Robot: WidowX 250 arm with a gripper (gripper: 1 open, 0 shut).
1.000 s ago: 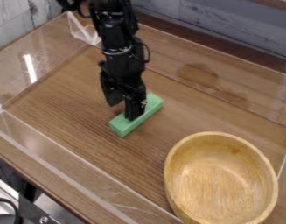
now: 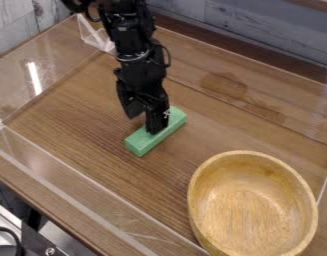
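A green rectangular block [image 2: 150, 142] lies diagonally on the wooden table near the middle. The black gripper [image 2: 144, 118] hangs from the top of the view over the block's upper part, its fingers open and close to or touching it; whether the block is between them is hard to tell.
A pale wooden bowl [image 2: 253, 202] sits at the bottom right. A clear plastic item lies at the upper left behind the arm. Black cables are at the lower left corner. The table [image 2: 72, 170] is mostly clear to the left and right of the block.
The gripper has shifted slightly to the right over the block. The block looks to be in the same place.
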